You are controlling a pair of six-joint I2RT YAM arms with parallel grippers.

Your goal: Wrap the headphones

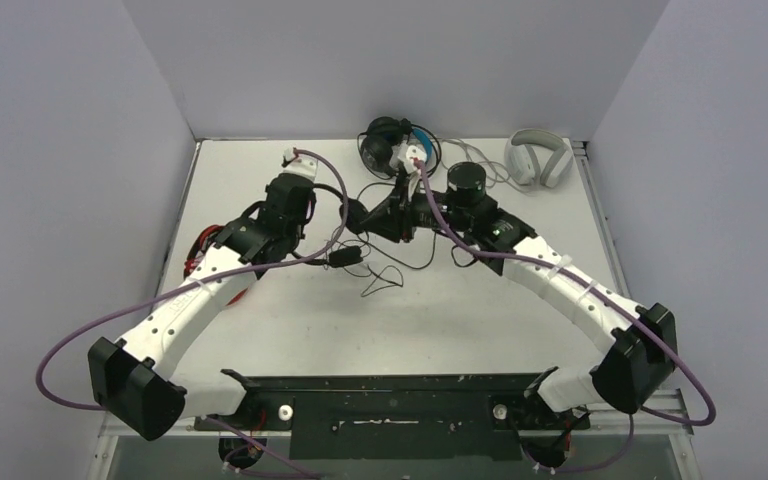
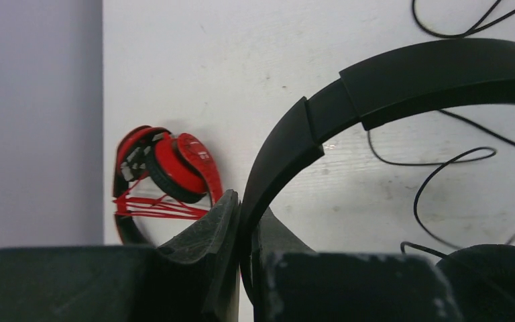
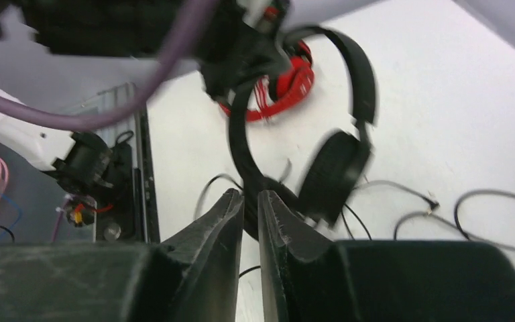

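Observation:
Black headphones hang above the table, with my left gripper shut on their headband (image 2: 436,77). Their two ear cups (image 1: 344,257) face right in the top view, toward my other arm. Close to the upper ear cup, my right gripper is shut; a thin black cable (image 3: 204,193) runs to its fingertips and seems pinched there, though the contact is partly hidden. More of the black cable (image 1: 385,285) lies in loose loops on the white table below.
Red headphones (image 2: 181,168) lie at the table's left side, behind my left arm. At the back are other black headphones (image 1: 385,135) with a blue inner band, and white headphones (image 1: 538,158) at the right. The front table area is clear.

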